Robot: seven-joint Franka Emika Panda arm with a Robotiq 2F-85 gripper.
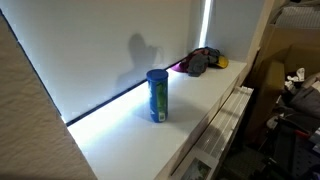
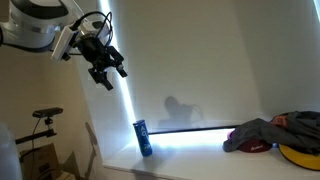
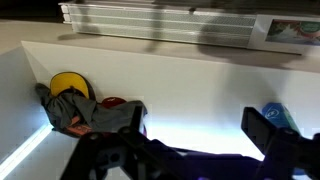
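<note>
A blue cylindrical canister (image 1: 157, 95) stands upright on the white ledge (image 1: 120, 145), with its lid facing up. From the second exterior view, the same canister (image 2: 143, 138) is at the ledge's left part. High above the ledge and apart from everything is my gripper (image 2: 110, 74), open and empty. Looking down in the wrist view, both dark fingers of the gripper are spread wide. The canister (image 3: 278, 117) shows there beyond the right finger, partly covered by it. Exterior view 1 does not show the fingers.
A heap of dark cloth (image 2: 275, 134) with a yellow item (image 2: 302, 158) and something red lies at the ledge's other end. Between heap and canister the ledge is bare. A pale wall rises behind; a slatted strip (image 3: 170, 20) runs along the front.
</note>
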